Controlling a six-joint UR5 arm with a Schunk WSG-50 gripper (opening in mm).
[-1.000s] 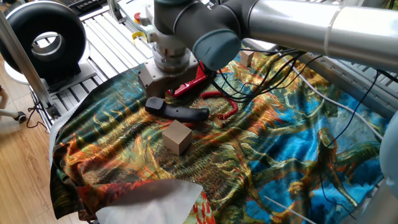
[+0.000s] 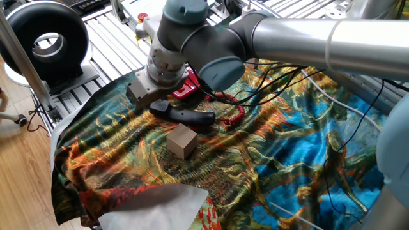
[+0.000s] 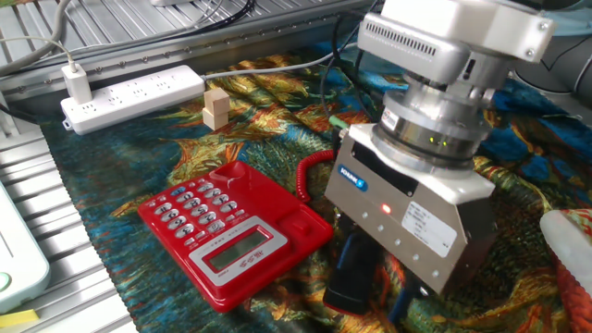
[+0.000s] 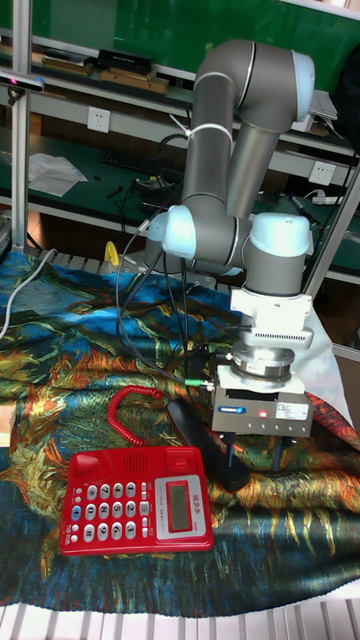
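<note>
A red desk phone [image 3: 236, 231] with a keypad and small display lies on the patterned cloth. Its black handset [image 2: 182, 115] is off the base, lying beside it and joined by the coiled red cord [image 2: 236, 116]. My gripper [image 4: 253, 457], a grey box-shaped body with dark fingers, is low over the cloth by one end of the handset. In exterior view 3 the two fingers stand apart, so it looks open, with nothing seen held. The body hides part of the handset in exterior view 2, and the fingertips do not show in exterior view 1.
A wooden block [image 2: 182, 141] sits on the cloth near the handset. Two small stacked blocks [image 3: 215, 108] stand by a white power strip [image 3: 134, 98]. Loose black cables [image 2: 268, 89] hang under the arm. A pale folded cloth corner [image 2: 156, 207] lies at the front.
In exterior view 1 my gripper has shifted left, away from the phone base toward the cloth's edge. The handset and nearby block stay put. The arm now covers the far block.
</note>
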